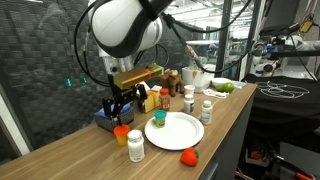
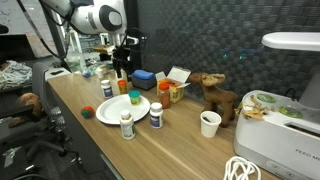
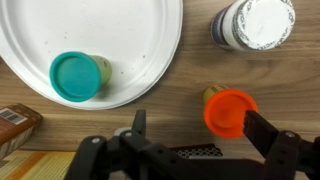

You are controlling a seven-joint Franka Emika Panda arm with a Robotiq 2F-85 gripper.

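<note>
My gripper is open above the wooden table, its fingers wide apart. In the wrist view, a small cup with an orange top lies between and below them, closer to the right finger. Exterior view 1 shows this orange cup under the gripper. A green-topped cup is on the white plate, left of the gripper in the wrist view. Beside the orange cup stands a white-lidded jar. No grip on anything is visible.
A strawberry sits near the table's front edge. Spice bottles, a yellow box, a blue cloth in a dark bin, a brown toy animal and a white mug surround the plate. Bare table extends left in exterior view 1.
</note>
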